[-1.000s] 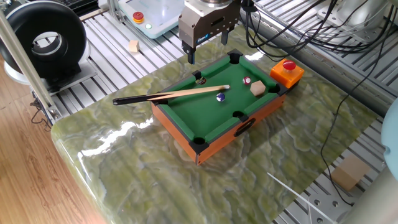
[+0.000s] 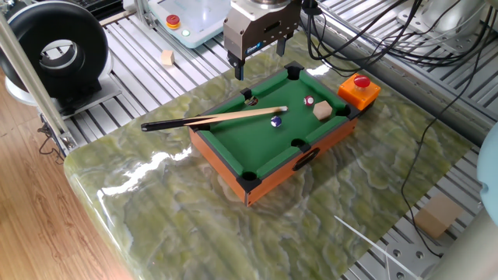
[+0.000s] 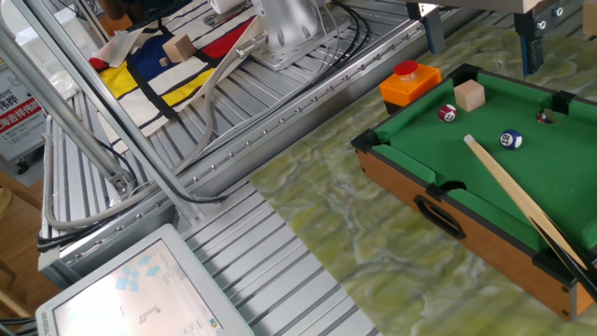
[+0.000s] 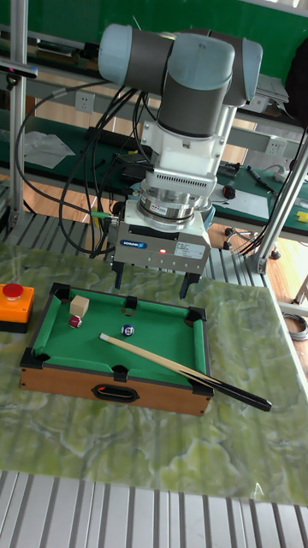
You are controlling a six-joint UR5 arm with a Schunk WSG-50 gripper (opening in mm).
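Observation:
My gripper (image 2: 260, 61) hangs open over the far side of a miniature pool table (image 4: 132, 410), its two fingers wide apart with nothing between them. A cue (image 2: 226, 117) lies across the green felt, its black handle sticking out past the table's end. Close to the cue tip rests a blue-and-white ball (image 3: 510, 139). Nearer one corner, a red-and-white ball (image 3: 447, 113) sits beside a pale wooden block (image 3: 469, 94). A dark reddish ball (image 3: 543, 117) shows at the middle pocket on the side by the gripper, partly hidden.
An orange box with a red button (image 2: 359, 91) stands just off the pool table's corner. Black cables (image 2: 350, 54) hang near the arm. The marbled tabletop (image 2: 179, 218) is clear in front of the pool table. A tablet (image 3: 140, 289) lies at the side.

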